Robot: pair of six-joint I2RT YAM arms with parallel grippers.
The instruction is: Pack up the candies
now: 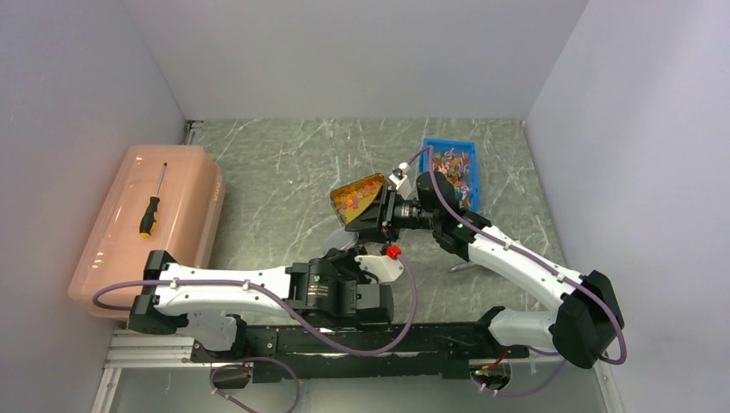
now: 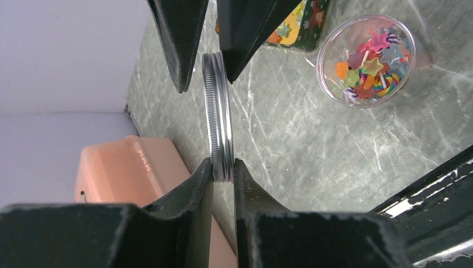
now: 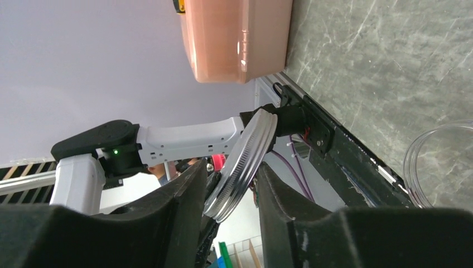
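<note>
A round lid with a ridged silver rim [image 2: 217,106] stands on edge in the left wrist view, my left gripper shut on its lower edge. The fingers of my right gripper straddle the lid's upper edge, part open; one finger [image 2: 239,33] looks very close to it or touching. From the right wrist, the same lid [image 3: 242,164] shows between the fingertips. A clear open jar [image 2: 322,70] with mixed colourful candies [image 2: 372,67] stands on the table beyond; my left arm partly hides it in the top view.
Behind the grippers lies an orange-gold tin [image 1: 335,202] with candies. A blue tray [image 1: 474,159] of candies sits at the back right. On the left, a screwdriver [image 1: 151,212] rests on a pink box [image 1: 116,219]. The table's back left is clear.
</note>
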